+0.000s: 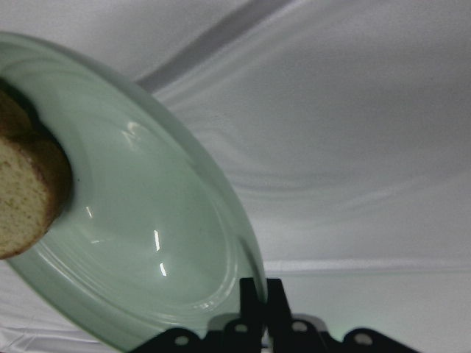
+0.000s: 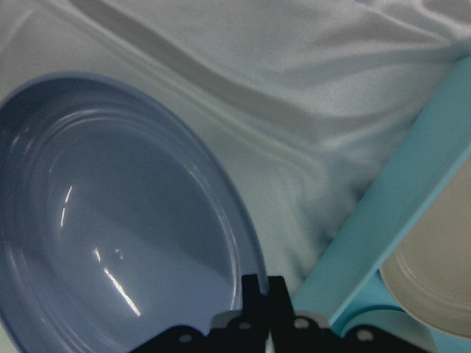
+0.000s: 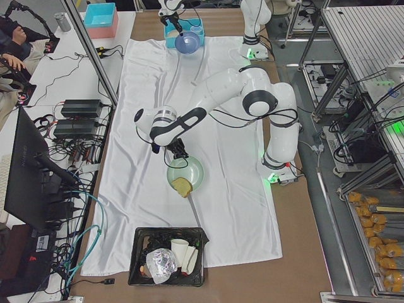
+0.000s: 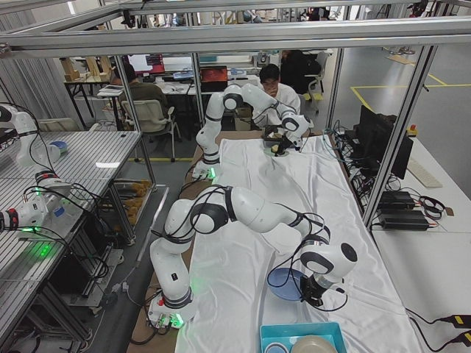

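Observation:
A green plate (image 3: 196, 170) is held up above the white cloth with a piece of bread (image 3: 182, 186) on it. My left gripper is shut on the plate's right rim, seen in the left wrist view. A blue plate (image 2: 118, 206) is at the far end of the cloth in the left camera view, beside a cyan tray (image 4: 294, 331). My right gripper is shut on the blue plate's rim; in the right wrist view the tray lies just to the right, holding a beige dish (image 2: 434, 257) and a cup.
A black bin (image 3: 167, 265) with foil and white items sits at the near end in the left camera view. The middle of the white cloth (image 3: 227, 208) is clear. Frame posts and monitors border the table.

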